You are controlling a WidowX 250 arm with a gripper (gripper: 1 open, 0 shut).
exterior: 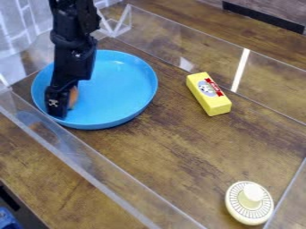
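The black gripper (63,97) is low inside a blue round plate (117,88) at the upper left, around a small orange object (73,97) near the plate's left side. The gripper hides most of the object, and whether its fingers touch it is unclear.
A yellow box (208,94) lies right of the plate. A white round item (249,203) sits at the lower right. Clear plastic walls run along the left and back. The wooden floor between these items is bare.
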